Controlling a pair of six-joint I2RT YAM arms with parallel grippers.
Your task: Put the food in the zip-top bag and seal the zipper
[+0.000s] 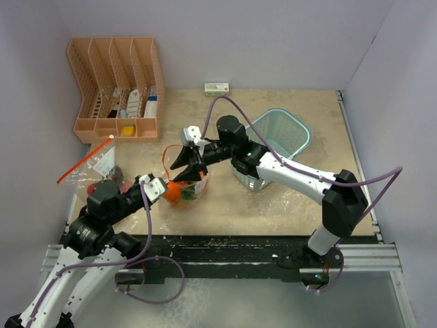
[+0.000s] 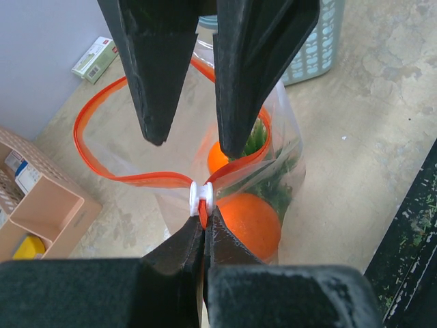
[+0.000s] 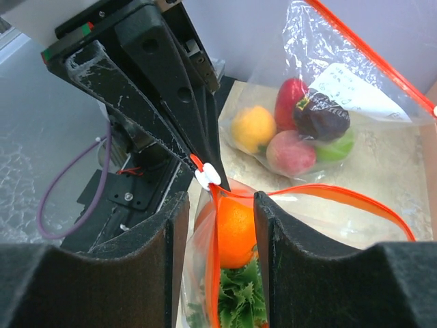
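An open clear zip bag (image 2: 290,160) with an orange rim holds an orange fruit (image 2: 251,224), a second orange item and leafy greens (image 3: 242,295). My left gripper is shut on the end of its orange zip, just below the white slider (image 2: 202,195). The right gripper (image 1: 175,173) is open over the bag's mouth, close to the left one; its dark fingers (image 2: 233,102) stand apart. Seen from the right wrist, the orange rim (image 3: 216,273) runs between those fingers; whether they touch it I cannot tell.
Another bag with an orange zip and several fruits stands at the left, behind the left arm. A divided beige organizer (image 1: 116,85) is at the back left, a pale basket (image 1: 283,130) right of centre. Front right of the table is clear.
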